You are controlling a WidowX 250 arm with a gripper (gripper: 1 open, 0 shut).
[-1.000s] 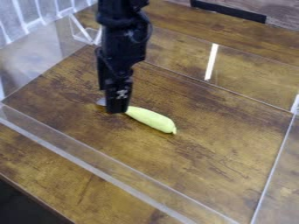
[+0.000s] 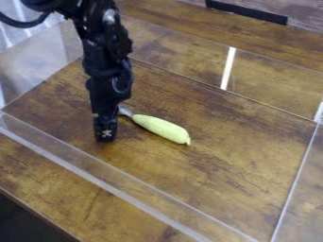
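My black gripper (image 2: 106, 125) is low at the wooden table, left of centre, open, with its fingertips at or near the surface. Just right of it lies a pale yellow-green corn-like object (image 2: 161, 128), long and tilted toward the lower right. A small silvery piece at its upper-left end sits beside the gripper, partly hidden by it.
Clear panels with taped edges border the work area (image 2: 240, 161) at left, back, front and right. The right part of the table inside them is bare. A dark strip sits at the back edge.
My gripper has moved left and come down toward the table, beside the silvery end of the pale object. The object appears unmoved.
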